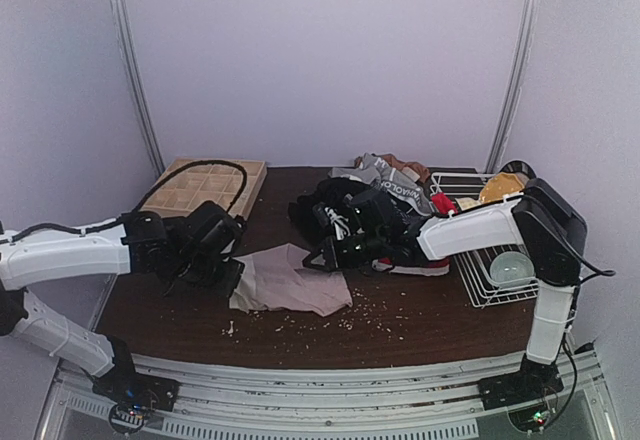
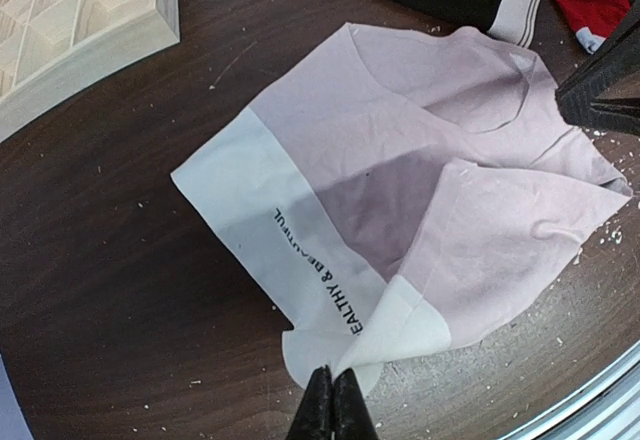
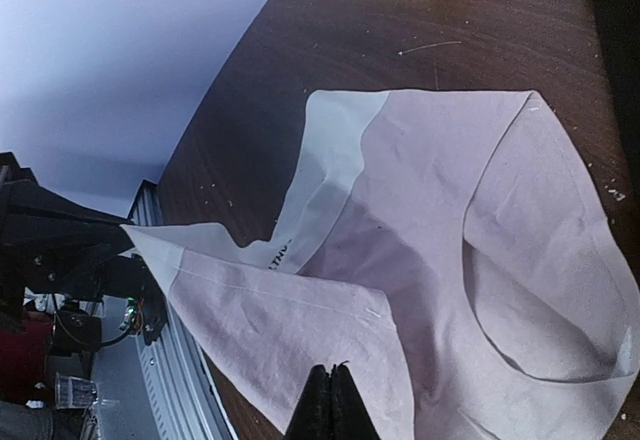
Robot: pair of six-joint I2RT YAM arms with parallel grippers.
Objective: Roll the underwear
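Pink underwear (image 1: 300,282) with a white lettered waistband (image 2: 290,225) lies spread on the table, its near side folded over. My left gripper is shut on the waistband's near corner, lifting it slightly into a point. Above the garment's right part, my right gripper (image 1: 318,256) is shut with nothing between its fingertips. The folded pink edge (image 3: 385,310) lies outside those fingers, behind and beside them in the right wrist view. Part of the fold at the bottom of that view is hidden by the gripper.
A wooden compartment tray (image 1: 205,188) stands at the back left. Behind the right arm lies a pile of dark and grey clothes (image 1: 385,185), beside a white wire rack (image 1: 485,295). Small crumbs dot the table's front, which is otherwise clear.
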